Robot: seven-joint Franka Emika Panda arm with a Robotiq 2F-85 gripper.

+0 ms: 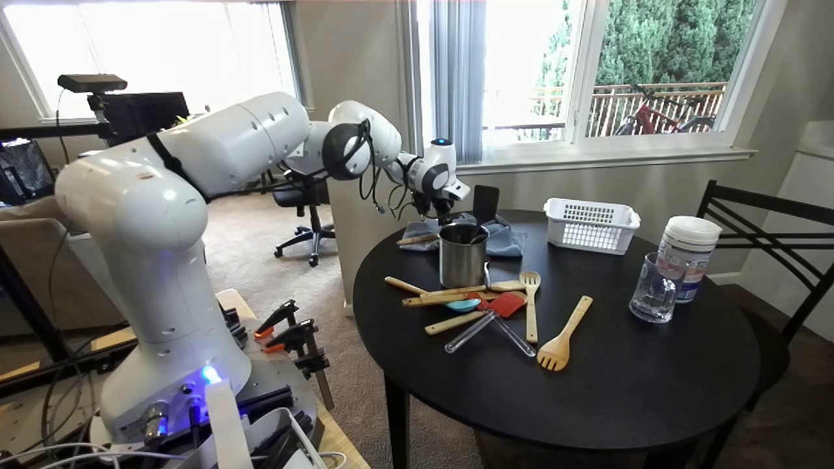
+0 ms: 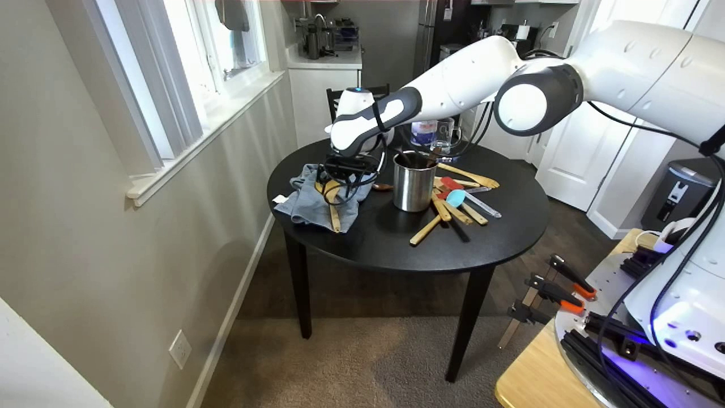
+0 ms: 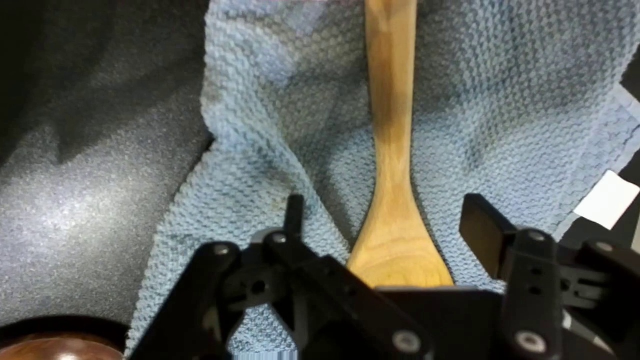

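Observation:
A wooden spoon lies on a blue-grey cloth, its handle pointing up the wrist view and its head partly hidden by my gripper. My gripper is open around the spoon's neck; one finger is well to the left, the other a little to the right, with gaps on both sides. In exterior view 2 the spoon's handle shows below the gripper, resting on the cloth. A steel pot holding dark utensils stands beside the gripper.
Several wooden and silicone utensils lie in front of the pot. A white basket, a glass mug and a white tub stand toward the right in exterior view 1. The table's front right is clear.

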